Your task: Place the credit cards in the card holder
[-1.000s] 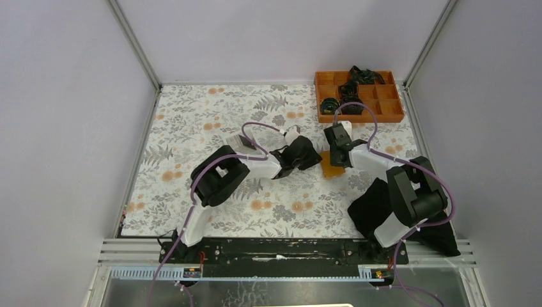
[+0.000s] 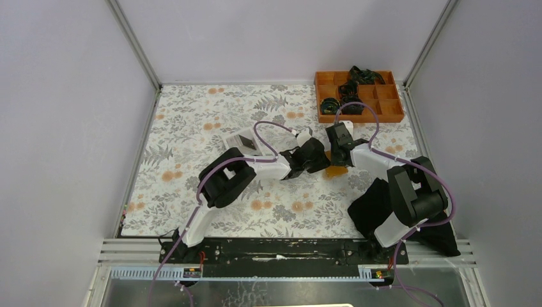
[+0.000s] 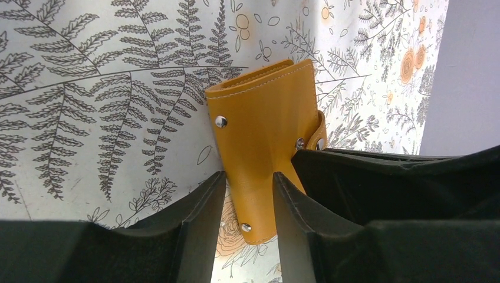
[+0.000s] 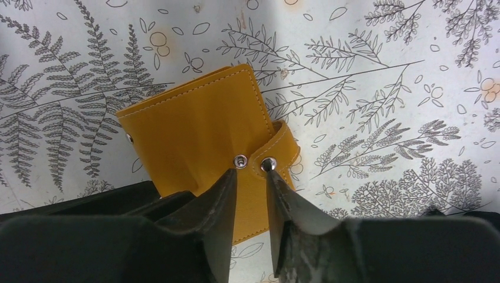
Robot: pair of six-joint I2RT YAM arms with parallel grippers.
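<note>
An orange leather card holder [image 2: 335, 171] [image 4: 188, 130] lies flat on the patterned table, its snap strap on the right side in the right wrist view. Both grippers are low over it. My left gripper [image 2: 323, 165] has its fingertips at the holder's left part, slightly apart. My right gripper [image 2: 339, 160] has its fingertips over the holder beside the snaps, part open, with a narrow gap. Whether anything is between either pair of fingers is not clear. A pale rectangular item [image 2: 240, 141], perhaps cards, lies left behind the left arm.
A wooden compartment tray [image 2: 390, 109] with dark bundles stands at the back right. A black cloth [image 2: 367, 211] lies at the front right. The back left of the table is clear.
My left gripper has moved slightly right, closer to the right gripper over the holder. The right arm has barely moved.
</note>
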